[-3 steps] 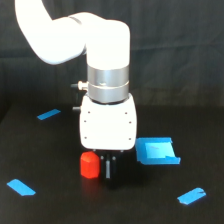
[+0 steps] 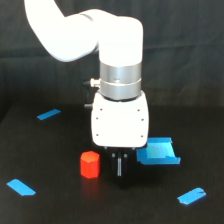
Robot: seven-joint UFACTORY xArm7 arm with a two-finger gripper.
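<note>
A red block sits on the dark table, left of the white arm's lower end. My gripper points down just to the right of the block, with a small gap between them. Its dark fingers blend into the black background, so whether they are open or shut is unclear. No object shows at the fingertips. To the right, partly behind the arm, lies a shallow blue tray, and no object is visible in it.
Blue strips mark the table: one at the front left, one at the front right and one at the back left. Bare dark table lies in front of the gripper.
The arm and gripper have shifted to the right, away from the red block. Block and tray are where they were.
</note>
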